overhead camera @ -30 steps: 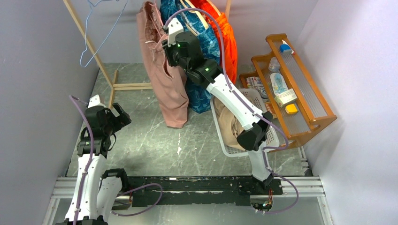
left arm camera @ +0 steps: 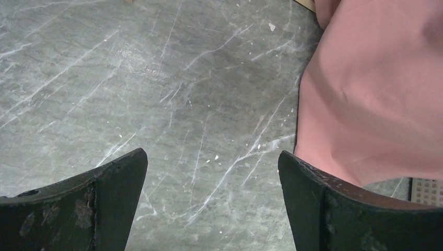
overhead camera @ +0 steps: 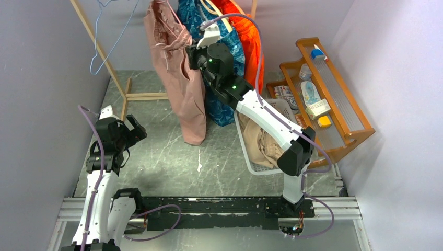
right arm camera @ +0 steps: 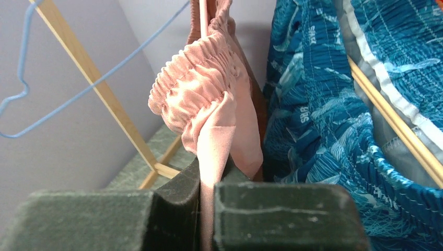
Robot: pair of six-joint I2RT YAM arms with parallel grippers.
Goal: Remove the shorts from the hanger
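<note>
Pink shorts (overhead camera: 177, 78) hang from the rack in the top view, a pink hanger (overhead camera: 173, 11) showing at their waist. In the right wrist view my right gripper is shut on a fold of the shorts just below the gathered elastic waistband (right arm camera: 198, 78). The upper part of the hanger (right arm camera: 203, 18) still rises out of the waistband. Over the floor at the left, my left gripper (overhead camera: 137, 129) stands open and empty, apart from the shorts. The hem of the shorts (left arm camera: 371, 115) appears to the right in the left wrist view.
Blue patterned shorts (right arm camera: 308, 94) and an orange garment (overhead camera: 251, 47) hang right beside the pink ones. An empty blue hanger (overhead camera: 112, 56) is at the left. A basket (overhead camera: 245, 151) with beige cloth and a wooden shelf (overhead camera: 342, 99) stand right. The floor (overhead camera: 162, 167) between is clear.
The right gripper has shifted slightly right. The shorts have swung a little to the left. My left arm has stayed nearly still.
</note>
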